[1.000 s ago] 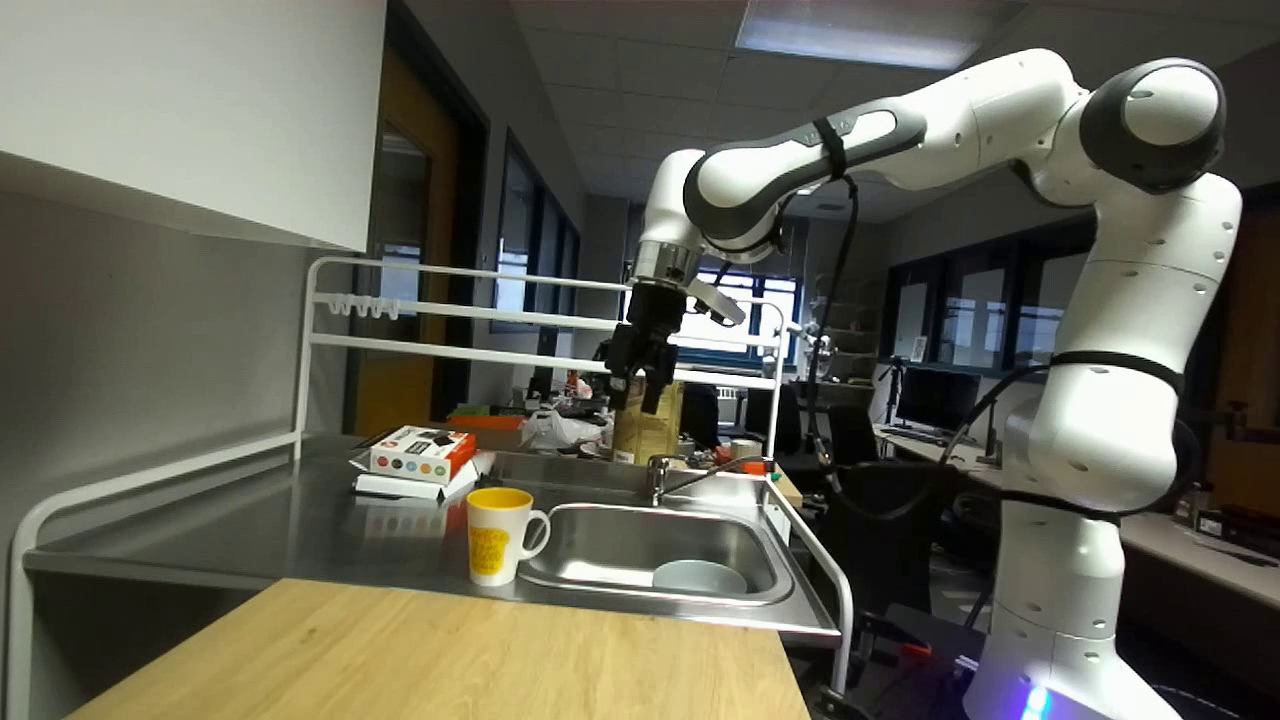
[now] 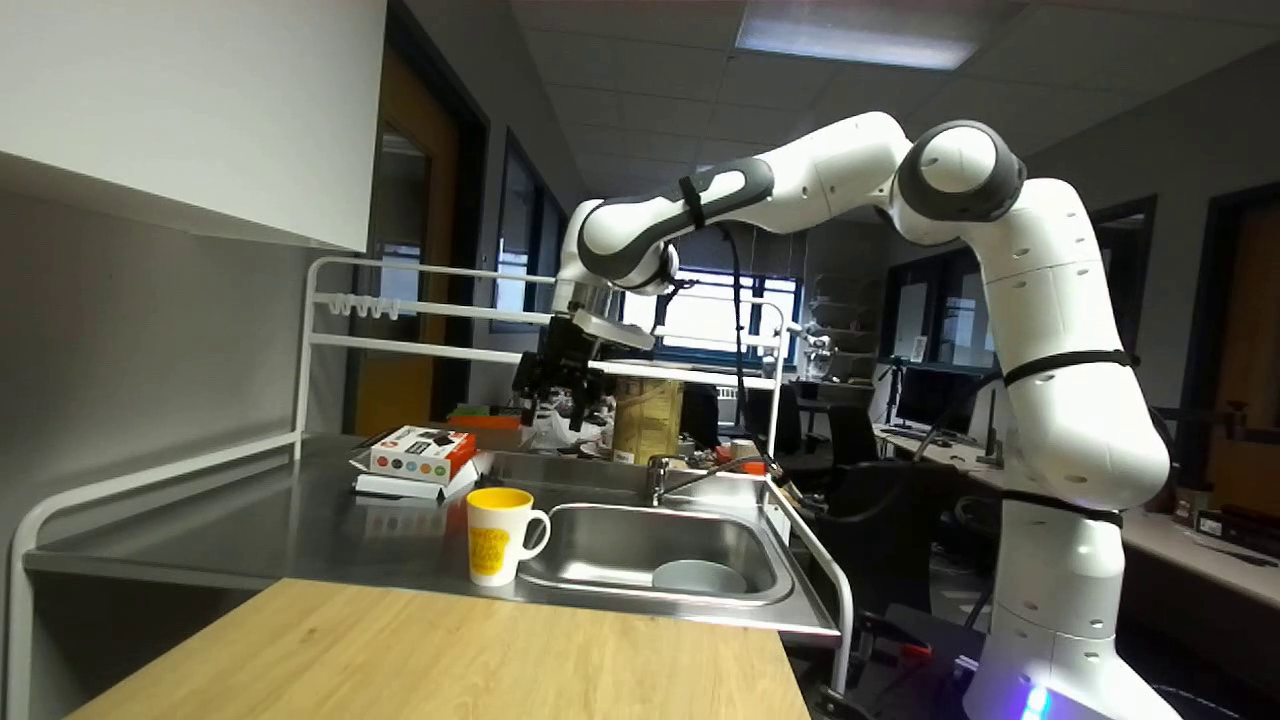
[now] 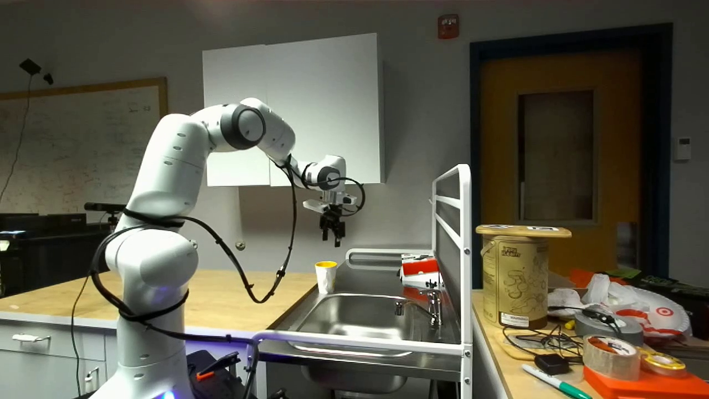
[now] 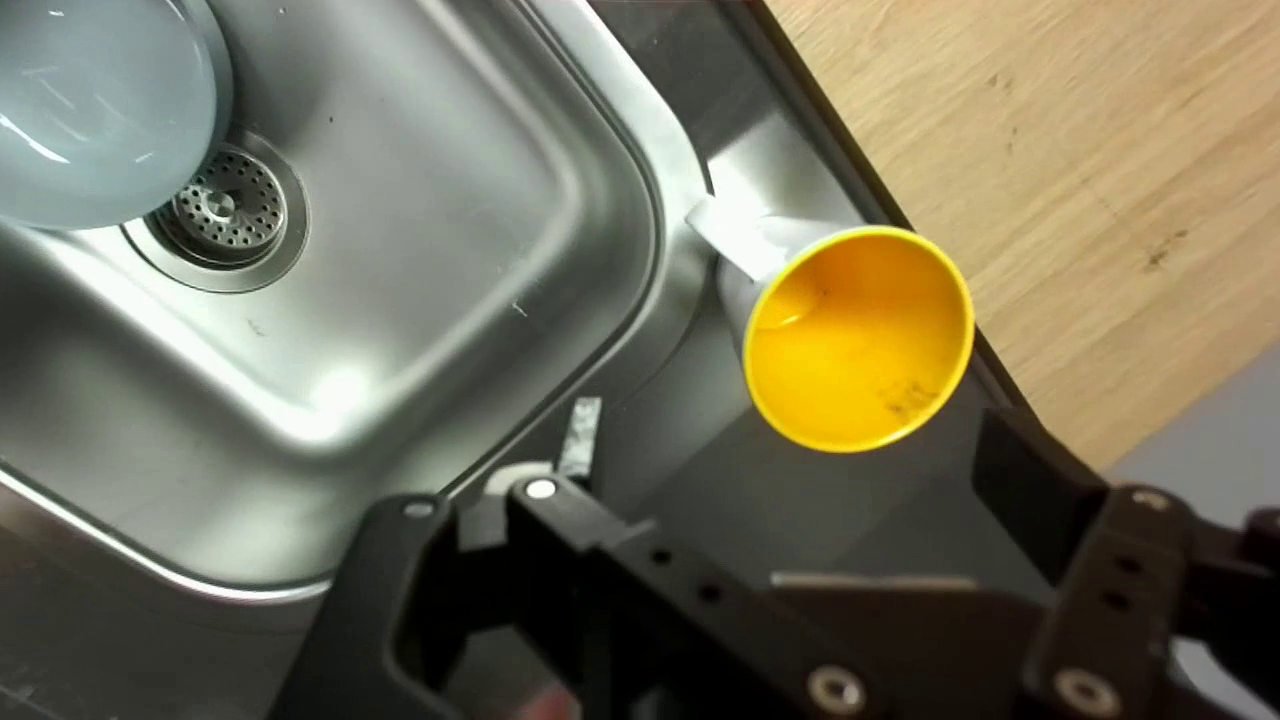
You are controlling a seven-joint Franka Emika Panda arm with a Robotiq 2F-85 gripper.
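Note:
A white mug with a yellow inside (image 2: 489,540) stands upright on the steel counter, between the sink and the wooden worktop, its handle toward the sink. From above, the wrist view shows the mug's yellow interior (image 4: 858,342) with a dark smudge inside. High over the counter, my gripper (image 2: 554,414) points down, well apart from the mug. Its fingers stand wide open and hold nothing; the dark fingers (image 4: 1032,492) frame the lower part of the wrist view. A pale round dish (image 4: 102,114) rests in the sink, partly over the drain.
The steel sink (image 4: 444,252) has a faucet (image 3: 435,306) at its back. A red and white box (image 2: 422,454) lies on the counter behind the mug. A white rack (image 3: 465,266) borders the counter. The wooden worktop (image 2: 480,660) is clear.
In exterior view 1 the arm has swung left and slightly lower, from over the sink's back toward the mug's side. The mug, box and dish have not moved.

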